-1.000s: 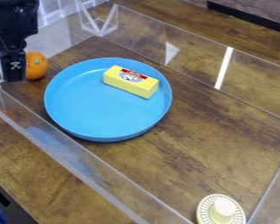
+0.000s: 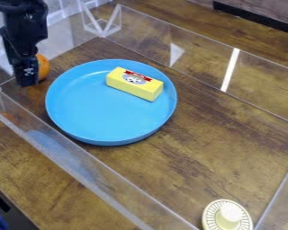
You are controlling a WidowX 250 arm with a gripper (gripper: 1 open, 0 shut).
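Note:
My black gripper (image 2: 26, 67) is at the upper left, open, its fingers pointing down around an orange round object (image 2: 37, 70), partly hidden behind them. Right of it lies a blue plate (image 2: 111, 117) holding a yellow box (image 2: 133, 84) with a red and white label.
Clear plastic walls border the wooden surface (image 2: 207, 126). A round cream disc (image 2: 226, 216) lies at the bottom right. The wood right of the plate is bare.
My gripper has moved a little to the right, over the orange object, which is now more covered by the fingers.

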